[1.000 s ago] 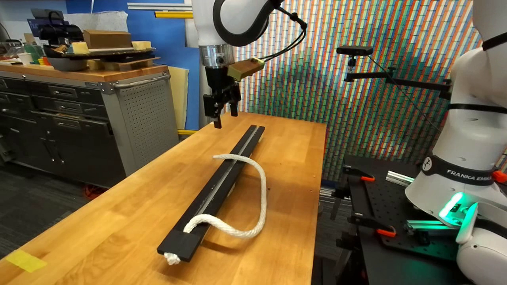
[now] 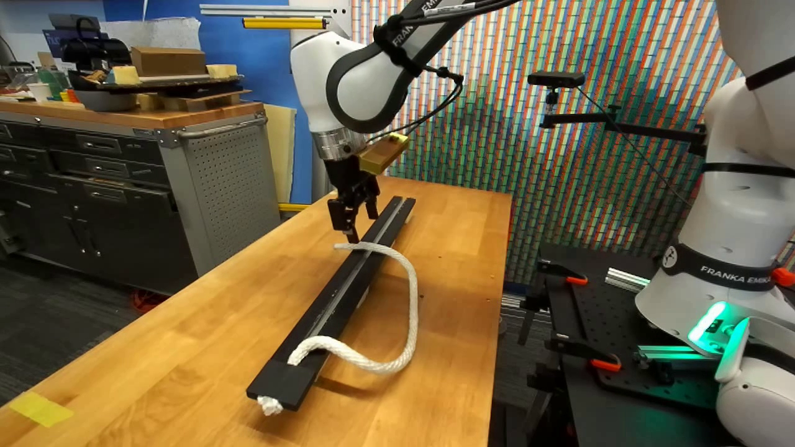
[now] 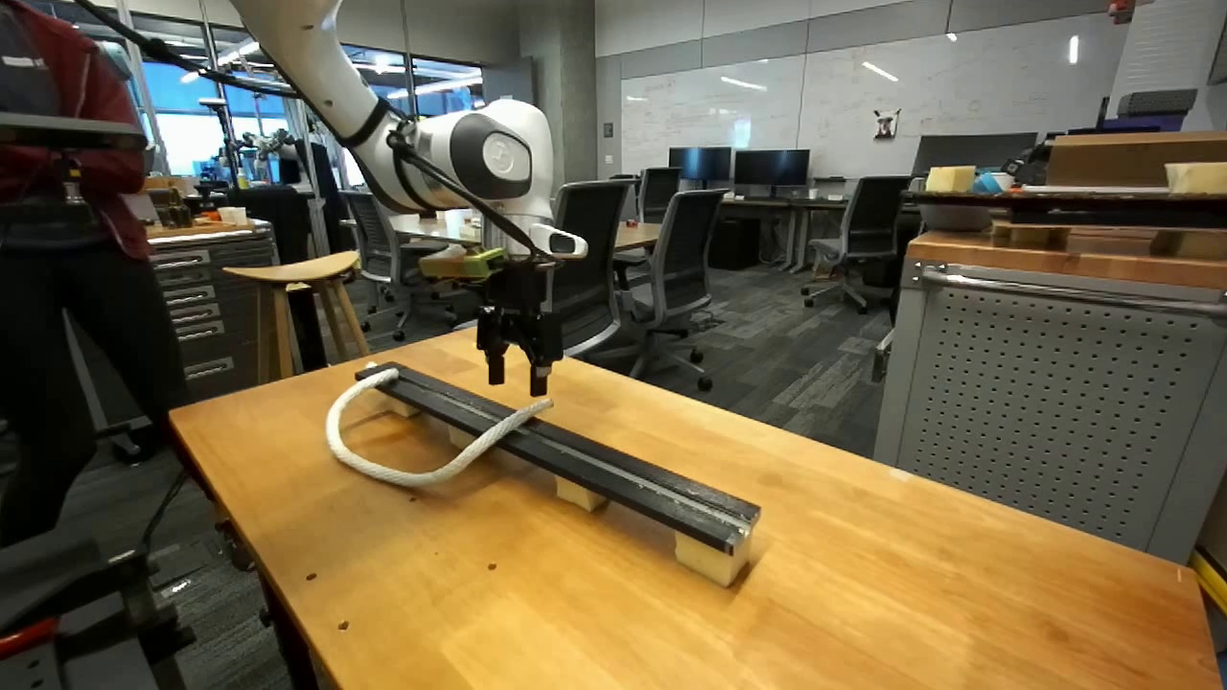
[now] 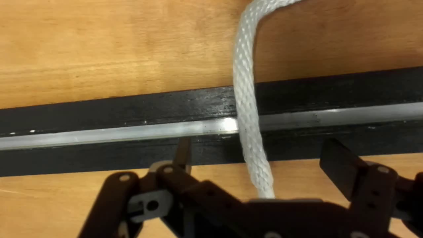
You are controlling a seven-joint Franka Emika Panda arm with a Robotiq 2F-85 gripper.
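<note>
A white braided rope [image 2: 412, 302] runs from one end of a long black grooved rail [image 2: 343, 292], curves out over the table and crosses back over the rail. Its loose end [image 3: 531, 410] pokes out past the rail's far side. Just above that end hangs my gripper [image 2: 362, 225], open and pointing down, with nothing held. In the wrist view the rope [image 4: 248, 91] lies across the pale groove [image 4: 158, 131], and its tip passes between my two spread fingers. The very tip is partly hidden behind the gripper body.
The rail rests on small pale blocks [image 3: 710, 558] on a wooden table [image 2: 447, 395]. Yellow tape [image 2: 41, 409] marks a table corner. Bare tabletop lies on both sides of the rail. The base of my own white arm [image 2: 719, 223] stands beyond the table's right edge.
My gripper has come down from higher above the rail and nearer to the rope's loose end. The rope and the rail look unmoved.
</note>
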